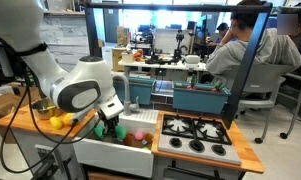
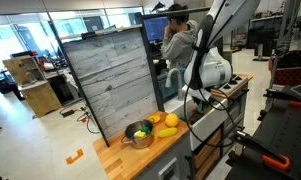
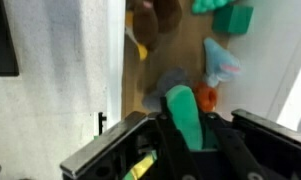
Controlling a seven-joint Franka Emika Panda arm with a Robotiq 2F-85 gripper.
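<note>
My gripper is shut on a green toy (image 3: 184, 108), which shows between the dark fingers in the wrist view. In exterior view 1 the gripper (image 1: 112, 128) hangs over the left part of the white sink (image 1: 115, 158), with green beside its fingers. What the toy is exactly cannot be made out. Other small items lie on the sink's brown floor: a green block (image 3: 232, 19), a pale blue piece (image 3: 220, 63), an orange piece (image 3: 205, 97) and a dark grey piece (image 3: 170, 80). The arm hides much of the gripper in exterior view 2.
Left of the sink, a metal pot (image 2: 137, 138) and yellow items (image 2: 171, 120) stand on the wooden counter. A stove (image 1: 197, 137) sits to the right. Behind the sink are the tap (image 1: 130, 90) and a blue-grey bin (image 1: 198, 100) on a rail.
</note>
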